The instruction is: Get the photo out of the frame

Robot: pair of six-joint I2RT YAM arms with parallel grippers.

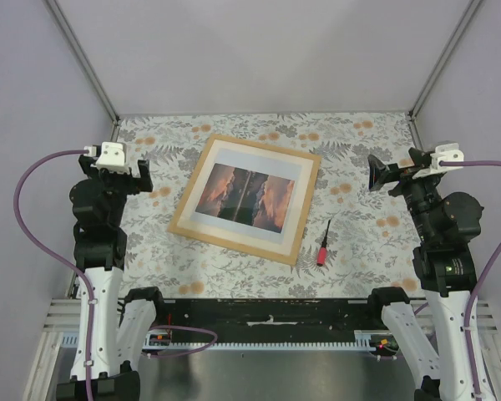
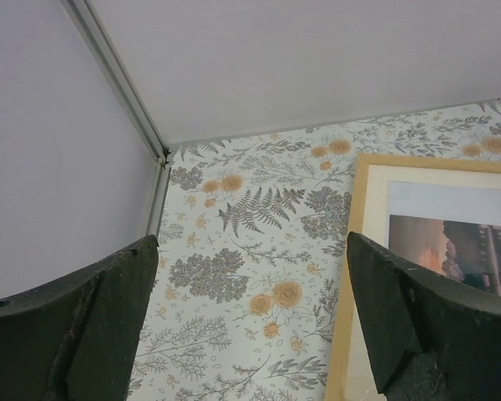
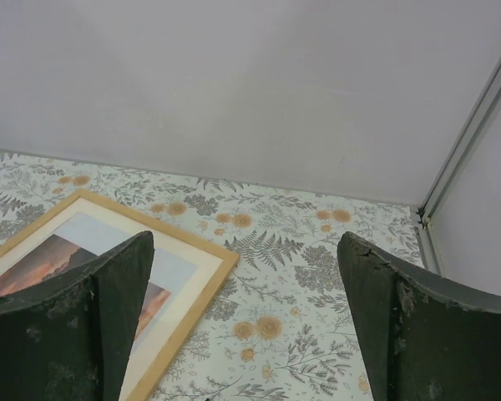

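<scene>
A light wooden frame [image 1: 309,200] lies face up and slightly turned at the middle of the table. Inside its white border is the photo [image 1: 265,200], a dark orange and grey landscape, set flat in the frame. Over the table's left side my left gripper [image 1: 134,171] stands open and empty, apart from the frame. My right gripper [image 1: 384,177] is over the right side, also open with nothing between its fingers. The left wrist view catches the frame's left edge [image 2: 341,334]; the right wrist view has its right corner [image 3: 225,255].
A screwdriver with a red handle [image 1: 321,256] lies to the right of the frame, near the front. The flower-patterned tabletop [image 1: 359,221] is otherwise bare. Grey-white walls [image 1: 250,58] close off the back and both sides.
</scene>
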